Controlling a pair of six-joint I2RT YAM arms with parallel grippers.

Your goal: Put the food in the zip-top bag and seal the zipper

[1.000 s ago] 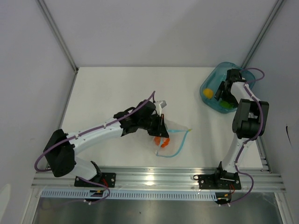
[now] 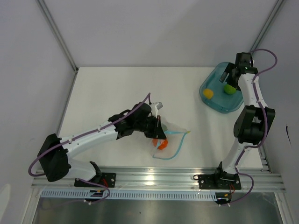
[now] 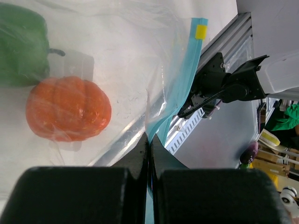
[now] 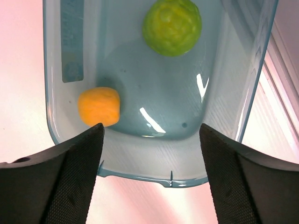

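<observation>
A clear zip top bag (image 3: 124,60) with a blue zipper strip and yellow slider lies on the table, its mouth parted in the top view. Inside it are an orange pumpkin-like food (image 3: 70,109) and a green pepper (image 3: 21,44). My left gripper is shut on the bag's blue edge. My right gripper stands open above the blue bin (image 4: 140,182), with nothing between its fingers. In that bin lie a round green food (image 4: 172,27) and a small orange-yellow food (image 4: 99,106), both apart from the fingers.
The bin's raised walls surround the two foods at the back right of the white table. Table space left of the bin and behind the bag is clear. A metal rail (image 2: 149,173) runs along the front edge.
The right gripper has risen and moved back from the green food, its fingers now apart, leaving that food in the bin. My left arm has shifted slightly left and forward with the bag edge.
</observation>
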